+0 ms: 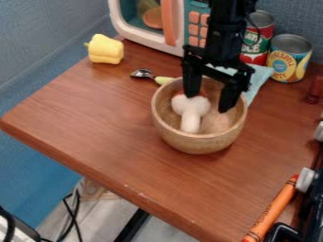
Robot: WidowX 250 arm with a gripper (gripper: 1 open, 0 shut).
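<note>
The black gripper [210, 90] reaches down from above into a wooden bowl [199, 142] near the middle of the table, its fingers spread apart at the bowl's rim and inside it. A white mushroom-shaped object [191, 112] lies in the bowl below the fingers, with something red behind it. I cannot see anything held between the fingers.
A yellow pepper [105, 49] sits at the back left, near a toy microwave [167, 24]. Cans [289, 61] stand at the back right. An orange crayon [271, 217] lies at the front right. The table's left part is otherwise clear.
</note>
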